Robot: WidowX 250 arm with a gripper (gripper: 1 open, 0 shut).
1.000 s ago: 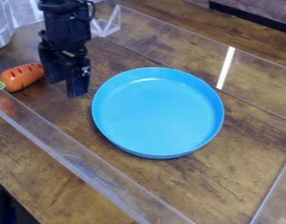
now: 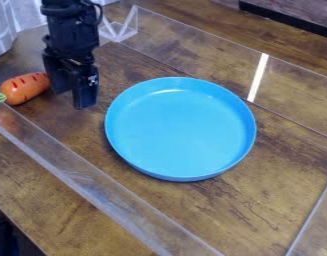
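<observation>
My black gripper (image 2: 72, 78) hangs at the upper left over the wooden table, open, with nothing visible between its fingers. Just left of it lies an orange toy carrot (image 2: 27, 87) with green leaves at its left end. To the right of the gripper sits a large, empty blue plate (image 2: 179, 127).
A clear plastic strip (image 2: 92, 190) runs diagonally along the lower left, and other clear edges border the right and back. A pale round object (image 2: 2, 25) stands in the top-left corner. Bare wood (image 2: 226, 55) lies behind and right of the plate.
</observation>
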